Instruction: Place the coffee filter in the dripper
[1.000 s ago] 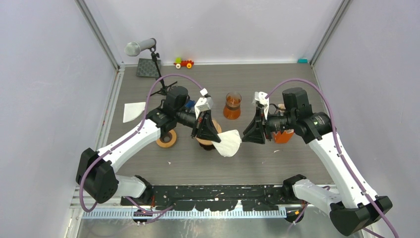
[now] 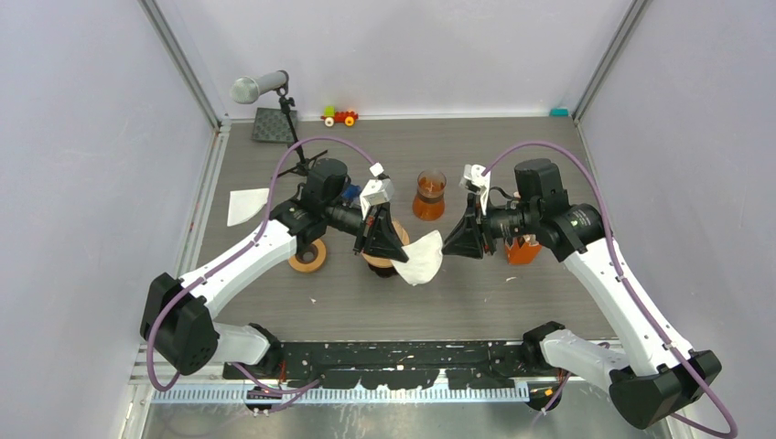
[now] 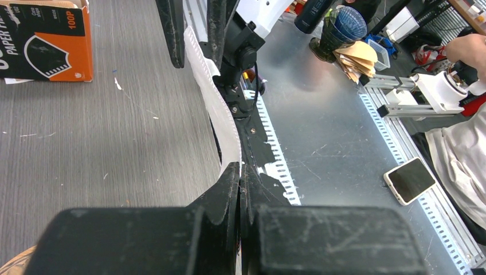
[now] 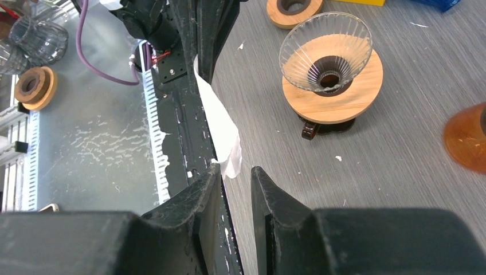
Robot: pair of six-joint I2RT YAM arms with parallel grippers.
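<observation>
A white paper filter [image 2: 419, 261] hangs between the two grippers in the middle. My left gripper is shut on one end of it, with the sheet rising from the fingertips. My right gripper is part open at the filter's other end, which lies at or just beside its left fingertip. The glass dripper [image 4: 304, 57] rests on a wooden ring stand [image 4: 355, 100] behind the filter in the right wrist view; in the top view it is mostly hidden under the left gripper.
An orange filter box [image 2: 520, 254] stands behind the right arm. An amber carafe [image 2: 429, 206] stands at the back middle, a wooden ring [image 2: 307, 264] at the left, and a white sheet [image 2: 245, 203] further left. The front of the table is clear.
My right gripper has shifted slightly left and up in the top view, and the filter's right end has moved a little with it. The left arm stays still.
</observation>
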